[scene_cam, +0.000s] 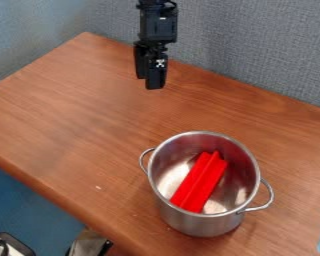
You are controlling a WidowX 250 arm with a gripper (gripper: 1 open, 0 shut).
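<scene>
A steel pot [179, 214] with two side handles stands at the lower right of the wooden table. Inside it lie red bar-shaped pieces [200, 180], side by side at a slant. My black gripper [152, 80] hangs at the top centre, above the back part of the table and apart from the pot. Whether its fingers are open or shut is too small to tell.
The table [63, 110] is bare to the left and in the middle. A grey padded wall [250, 45] runs behind it. The table's front-left edge drops to a blue floor, with dark items at the bottom left.
</scene>
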